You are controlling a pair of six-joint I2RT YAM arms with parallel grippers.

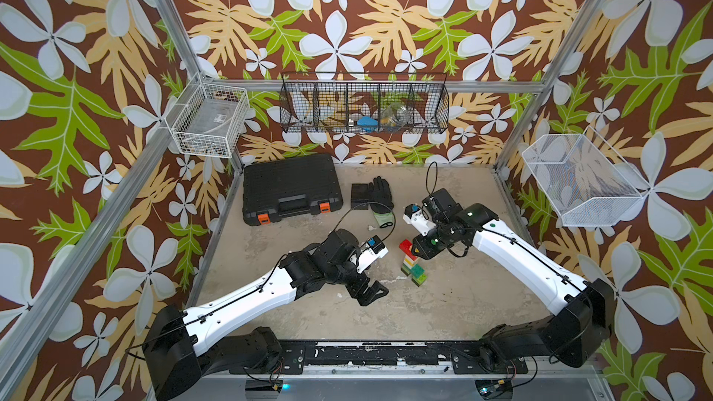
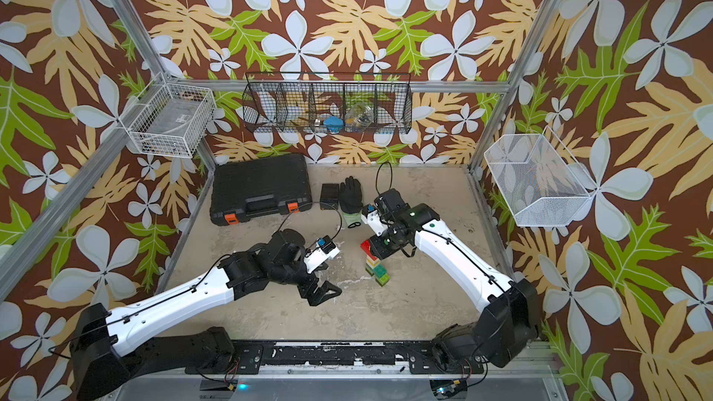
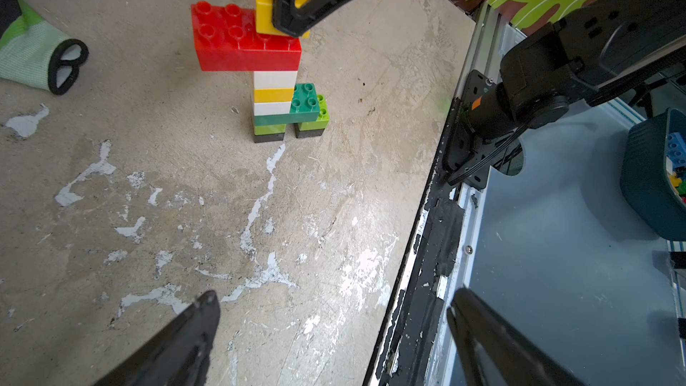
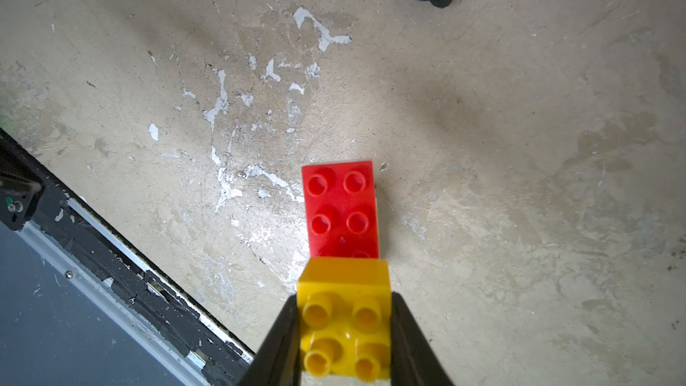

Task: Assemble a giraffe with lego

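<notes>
The brick tower stands upright on the table, with a long red brick [image 3: 232, 43] on top of a white [image 3: 275, 80] and yellow neck. Below are a teal brick [image 3: 306, 103] and green feet with dark bases. My right gripper is shut on a yellow brick [image 4: 344, 278], which sits at one end of the red brick; whether it is pressed fully down I cannot tell. In the right wrist view it hides that end of the red brick. To the left of the tower, my left gripper [image 1: 376, 298] is open and empty, over bare table.
A black toolbox [image 1: 291, 185] lies at the back left of the table, with a flat black case and a green-cuffed black glove [image 3: 35, 50] behind the tower. A teal bin [image 3: 646, 178] of loose bricks sits off the table's front edge. Bare table surrounds the tower.
</notes>
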